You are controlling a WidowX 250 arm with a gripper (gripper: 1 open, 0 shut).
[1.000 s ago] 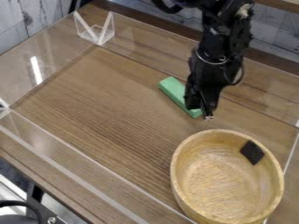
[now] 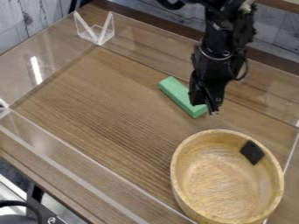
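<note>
The dark robot gripper (image 2: 208, 98) reaches down from the top right, its tips low beside the right end of a green block (image 2: 180, 94), which lies on the wooden table at centre right. The fingers look close together, and I see nothing clearly held between them; part of the block's end is hidden behind them.
A large round tan bowl (image 2: 198, 188) with a black patch on its rim fills the lower right, below the block. A clear plastic piece (image 2: 96, 28) stands at the top left. The left and middle of the table (image 2: 93, 114) are clear. Dark cables lie at the bottom left corner.
The gripper has shifted slightly over the last second, near the green block's right end. The block and bowl look almost unmoved.
</note>
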